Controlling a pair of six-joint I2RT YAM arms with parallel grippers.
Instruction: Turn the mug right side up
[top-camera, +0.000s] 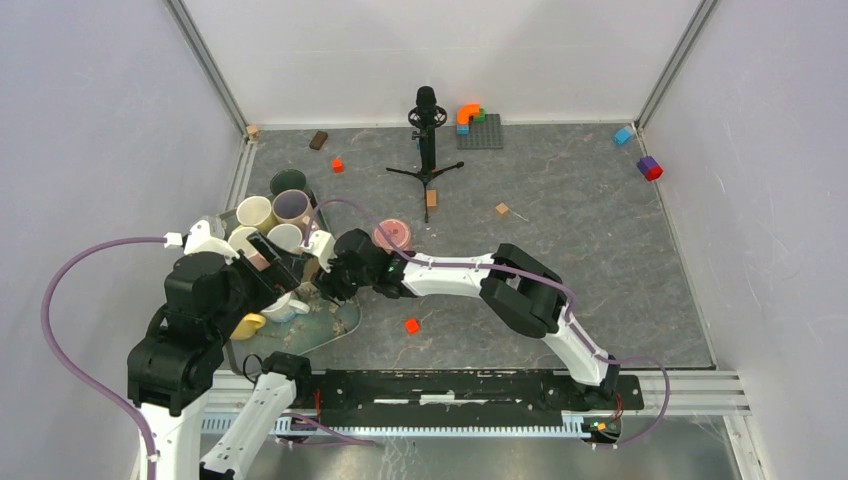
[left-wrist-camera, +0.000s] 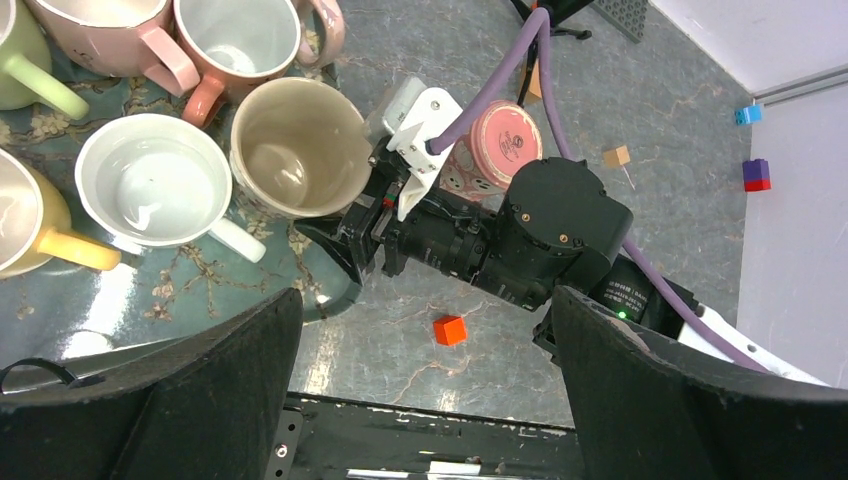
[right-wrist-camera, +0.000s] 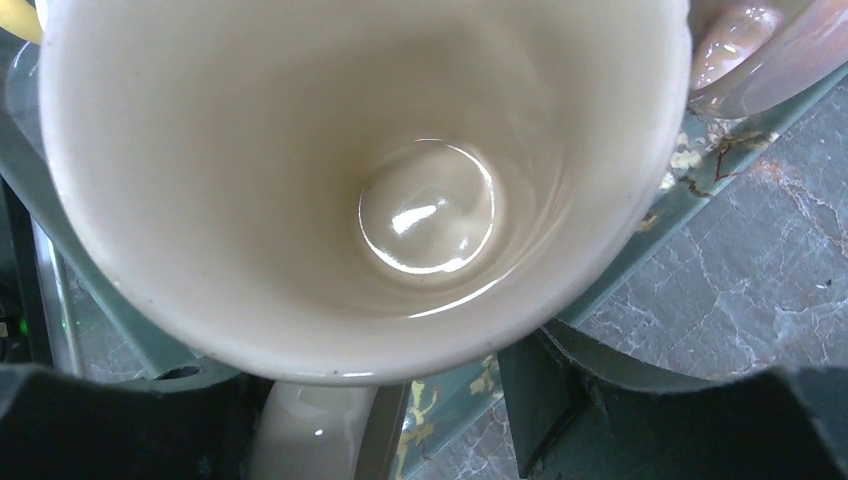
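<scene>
My right gripper (top-camera: 325, 275) is at a cream mug (right-wrist-camera: 250, 200) at the right side of the tray's near group, mouth upward; in the right wrist view its handle (right-wrist-camera: 315, 430) is looped over the left of the part-open fingers, and the gap between them is empty. A pink mug (left-wrist-camera: 488, 150) lies outside the tray, showing its round base upward. My left gripper (top-camera: 282, 262) hangs open above the tray, its fingers wide apart in the left wrist view, with nothing between them.
Several other mugs, among them white (left-wrist-camera: 152, 180) and yellow (left-wrist-camera: 25, 215), crowd the green tray (left-wrist-camera: 180, 295). A black stand (top-camera: 426, 150) stands at the back; small blocks lie scattered. The floor's right half is mostly clear.
</scene>
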